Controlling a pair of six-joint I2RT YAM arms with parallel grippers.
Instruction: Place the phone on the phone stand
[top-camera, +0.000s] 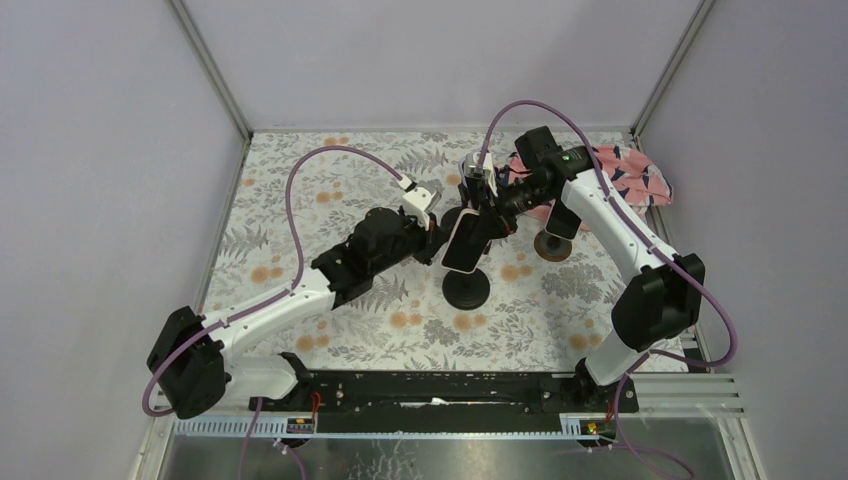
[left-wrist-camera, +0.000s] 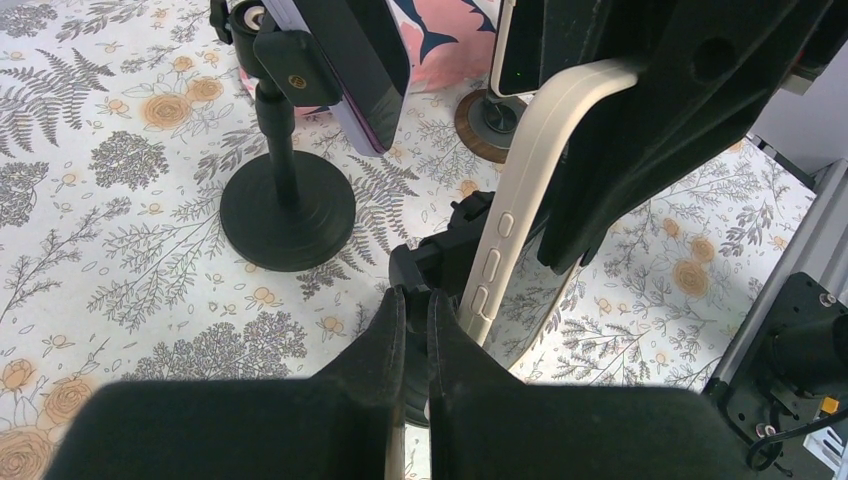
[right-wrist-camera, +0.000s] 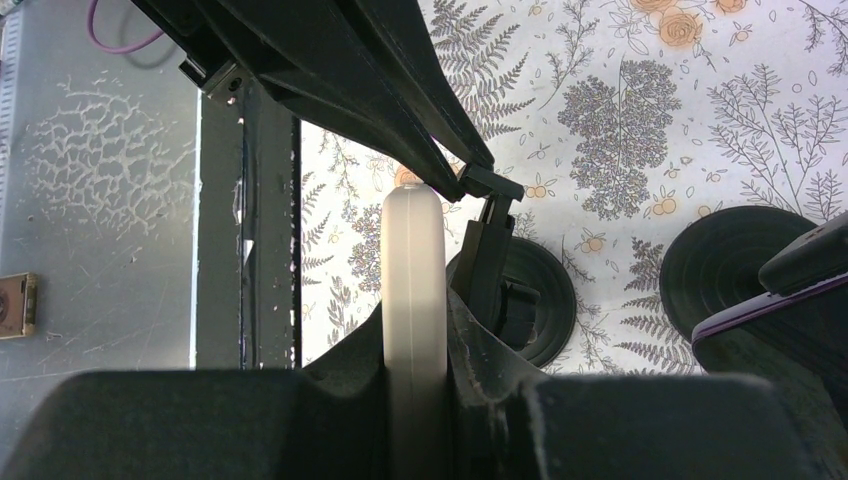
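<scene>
In the middle of the table, my right gripper (top-camera: 492, 212) is shut on the phone (top-camera: 464, 240), a dark-screened, cream-edged phone held tilted over a black stand with a round base (top-camera: 465, 292). In the right wrist view the phone's cream edge (right-wrist-camera: 414, 270) rises between the fingers, beside the stand's black upright (right-wrist-camera: 486, 255). My left gripper (top-camera: 430, 250) is just left of the phone. In the left wrist view its fingertips (left-wrist-camera: 400, 310) sit close together by the stand's holder; whether anything is between them is unclear.
A second black stand (left-wrist-camera: 288, 220) holding a purple-edged phone (left-wrist-camera: 365, 75) stands behind. A wooden-based stand (top-camera: 553, 247) with a phone is at right, near a pink patterned cloth (top-camera: 640, 175). The table's left half is clear.
</scene>
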